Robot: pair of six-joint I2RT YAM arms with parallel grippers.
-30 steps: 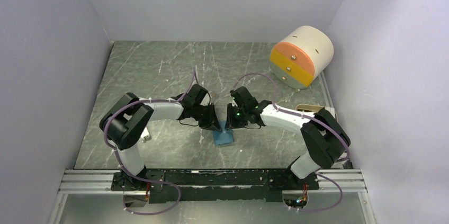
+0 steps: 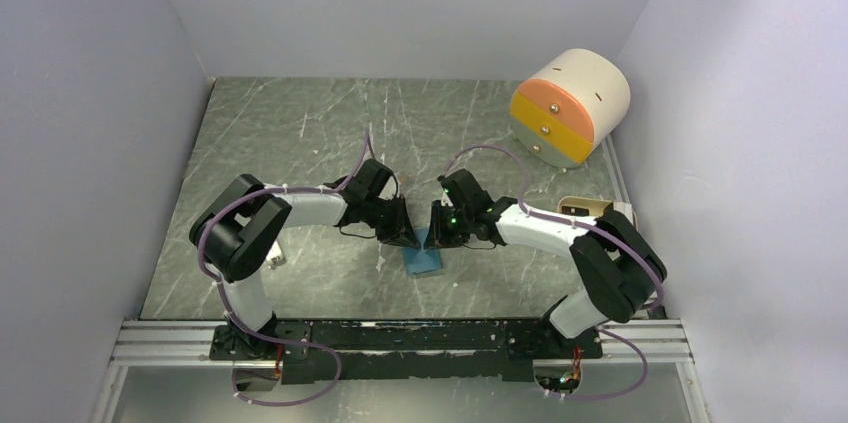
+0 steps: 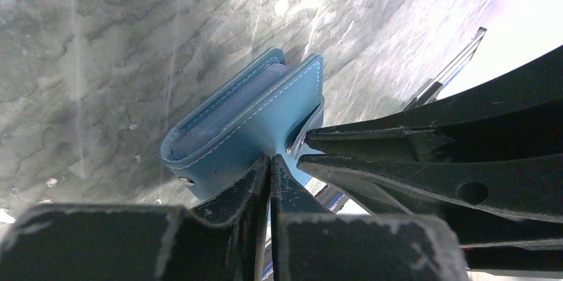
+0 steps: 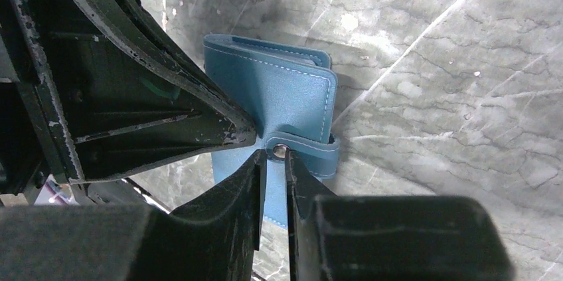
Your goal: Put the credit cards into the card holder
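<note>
The blue card holder (image 2: 423, 261) lies on the table between my arms, its stitched edge and layered sleeves (image 3: 245, 98) showing in the left wrist view. On its flap, the closing strap (image 4: 312, 155) carries a metal snap (image 4: 281, 151). My left gripper is shut on the holder's side. Right at the strap's end, my right gripper stands slightly open, with the snap visible in the gap between its fingertips. From the left wrist, its fingers (image 3: 372, 135) reach in from the right to the strap. No separate card can be made out.
A rounded toy cabinet (image 2: 571, 106) with coloured drawers stands at the back right. Partly behind the right arm is a tan box (image 2: 584, 206). A small white item (image 2: 275, 256) lies by the left arm. The table's back and middle are otherwise bare.
My right gripper has shifted a little toward the front of the table, staying close to the holder. The left arm and the holder look almost unmoved.
</note>
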